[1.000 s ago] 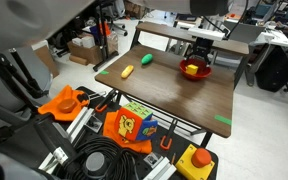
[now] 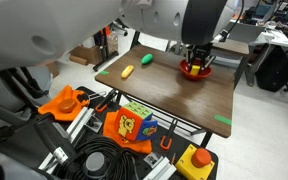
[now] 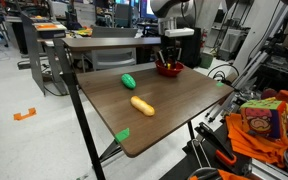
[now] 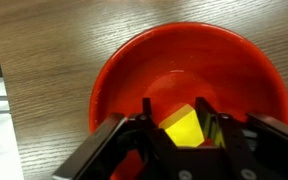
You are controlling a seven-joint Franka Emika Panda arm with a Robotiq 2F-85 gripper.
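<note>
A red bowl (image 4: 129, 68) stands on the wooden table, seen from above in the wrist view. In it lies a yellow object (image 4: 185, 127), partly hidden by my gripper. My fingers reach down into the bowl, one on each side of the yellow object, with the fingers part open. Whether the pads touch it is not clear. From the side, the same red bowl (image 3: 170, 69) sits toward the table's far end under my gripper. A green pepper-like item (image 3: 128, 81) and a yellow-orange elongated item (image 3: 142, 105) lie on the table.
The wooden table (image 2: 169, 88) has clear room in front of the bowl. Beyond its near edge are an orange bag (image 2: 127, 128), coiled black cables (image 2: 96, 155) and a yellow box with an orange button (image 2: 197, 160).
My arm has come down toward the bowl, and the gripper has moved from above it to around the yellow object. The bowl and the other items on the table have stayed put.
</note>
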